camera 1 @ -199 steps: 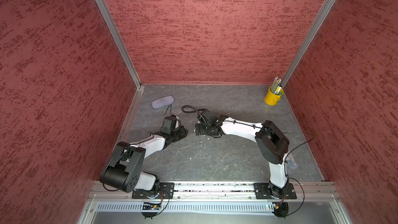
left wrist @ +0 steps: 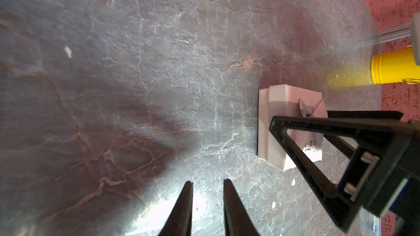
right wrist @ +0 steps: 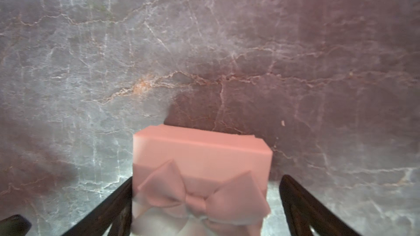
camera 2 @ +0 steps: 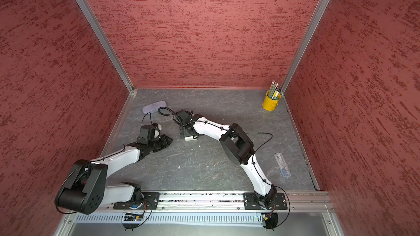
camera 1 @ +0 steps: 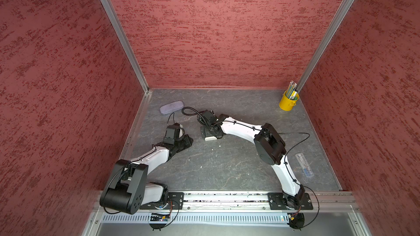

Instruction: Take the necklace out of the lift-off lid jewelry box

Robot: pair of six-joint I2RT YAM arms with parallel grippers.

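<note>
A small pale pink jewelry box (right wrist: pixel 201 157) with a bow sits lidded on the table (right wrist: pixel 78 83); no necklace shows. My right gripper is open around the box, one finger on either side, mostly hiding it in both top views. In the left wrist view the box (left wrist: pixel 277 131) is behind the right gripper's frame. My left gripper hangs low over bare table to the left of the box, part open with a narrow empty gap between its fingertips.
A grey-lilac case (camera 1: pixel 171 107) lies at the back left. A yellow cup of pens (camera 1: pixel 287 102) stands at the back right. A clear plastic item (camera 1: pixel 304 164) lies at the front right. The front middle of the table is clear.
My right arm has moved left and back over the box, uncovering a bit of its white front. My left arm has shifted slightly left.
</note>
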